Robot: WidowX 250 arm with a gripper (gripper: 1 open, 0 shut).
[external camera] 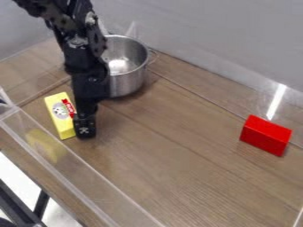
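Note:
My black gripper (83, 126) is lowered to the table at the left, just beside a yellow box (59, 119) with a red and white label, at its right side. Whether the fingers are open or shut, or hold anything, is hidden by the dark body and the box. A steel pot (128, 75) stands behind the arm, partly covered by it.
A red block (265, 135) lies at the right of the wooden table (178, 168). A clear barrier (95, 195) runs along the front left edge, and a wall closes the back. The middle and front right are clear.

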